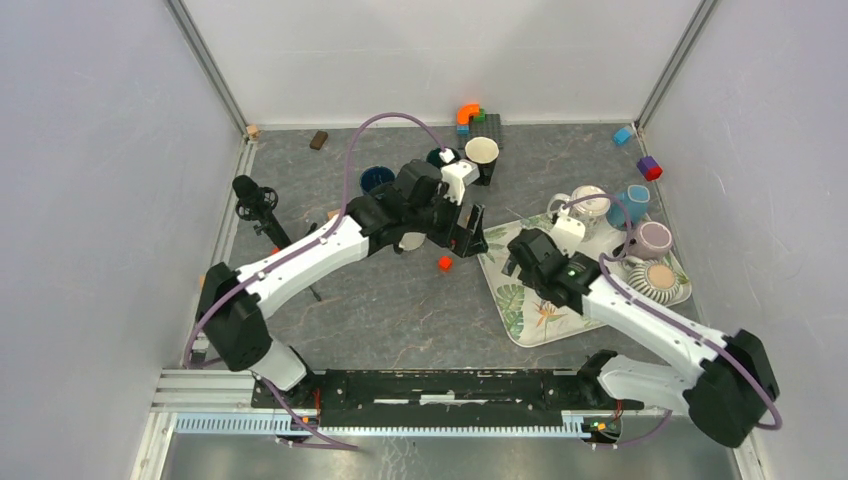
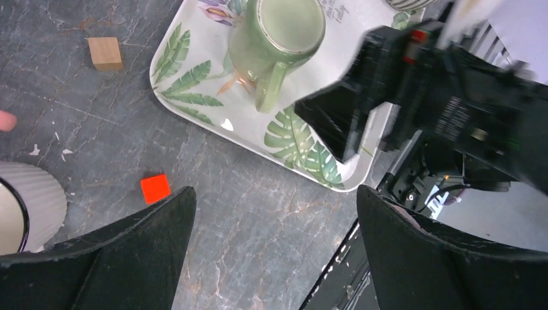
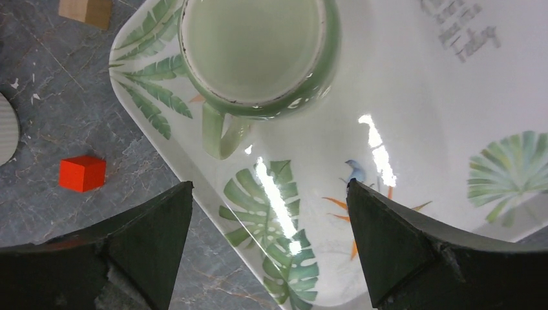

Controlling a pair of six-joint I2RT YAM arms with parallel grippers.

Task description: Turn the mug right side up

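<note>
A pale green mug [image 2: 278,32] stands upside down on the leaf-patterned tray [image 1: 515,325], its base up and handle toward the tray's near edge in my left wrist view. It also fills the upper middle of the right wrist view [image 3: 255,45]. My left gripper is open above the floor at the tray's left edge. My right gripper is open over the tray, just short of the mug's handle side, with nothing between its fingers. In the top view the right arm hides the green mug.
Other mugs stand at the tray's right and back, including a blue one [image 1: 628,207]. A black-and-cream mug [image 1: 482,160] stands behind. A red cube [image 1: 445,264] lies left of the tray. The near-left surface is fairly clear.
</note>
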